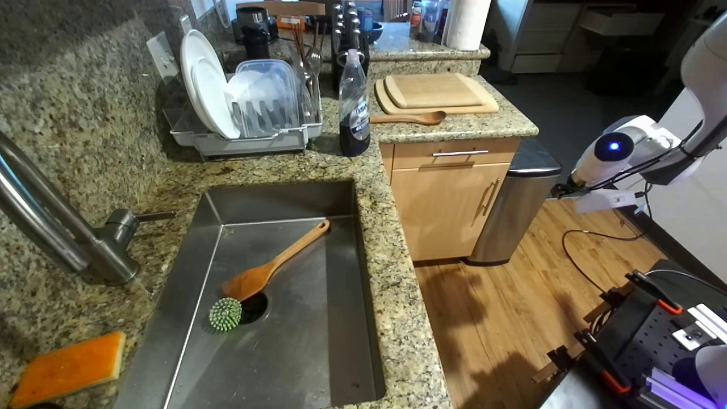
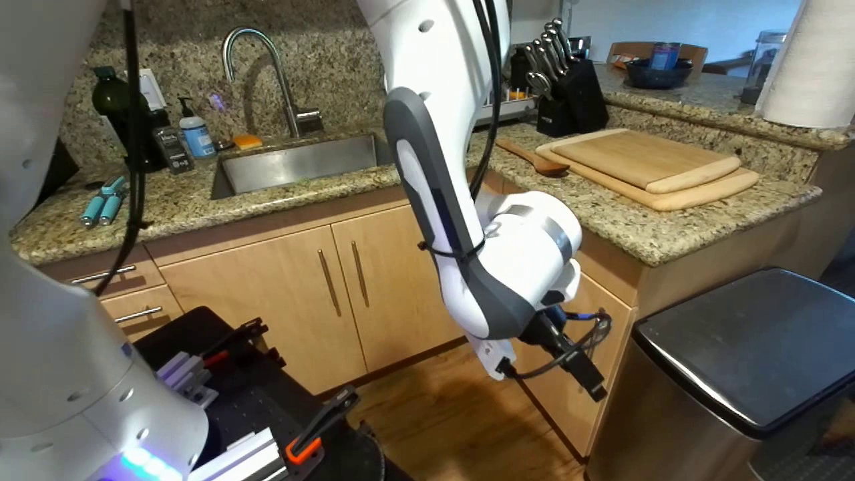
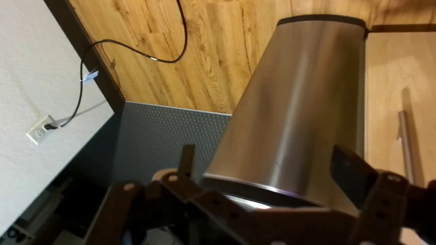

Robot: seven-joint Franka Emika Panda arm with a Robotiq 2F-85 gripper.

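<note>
In the wrist view my gripper is open, its two dark fingers wide apart with nothing between them. Beyond them stands the steel trash can (image 3: 286, 118), seen from above at a tilt. In exterior view 2 the arm reaches down in front of the counter, off to the near side of that can. A wooden spatula (image 1: 276, 262) lies in the sink (image 1: 293, 354) beside a green scrub brush head (image 1: 225, 314) at the drain. On the counter corner a wooden spoon (image 1: 416, 119) rests next to two stacked cutting boards (image 1: 436, 91).
A dish rack (image 1: 266, 140) with plates and a soap bottle (image 1: 354, 112) stand behind the sink. An orange sponge (image 1: 68, 368) lies on the near left counter. The counter's corner edge and the cabinet drawer handle (image 1: 460, 153) are beside the can. Open floor lies below.
</note>
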